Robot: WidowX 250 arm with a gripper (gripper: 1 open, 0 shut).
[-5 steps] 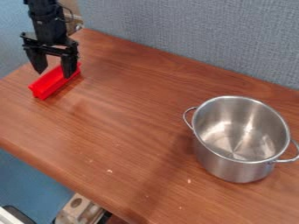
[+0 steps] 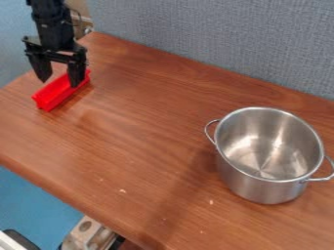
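Note:
My black gripper (image 2: pixel 59 72) is open at the upper left of the wooden table, its two fingers spread low over a red oblong block (image 2: pixel 53 96). The block lies flat near the table's left edge, partly hidden by the fingers. Whether the fingers touch it is unclear. A large steel pot (image 2: pixel 268 161) with two side handles stands on the right side of the table.
The middle of the wooden table (image 2: pixel 144 146) is clear. A grey padded wall (image 2: pixel 235 44) runs along the back. At the lower left, beyond the table's edge, are a blue surface and some pale hardware.

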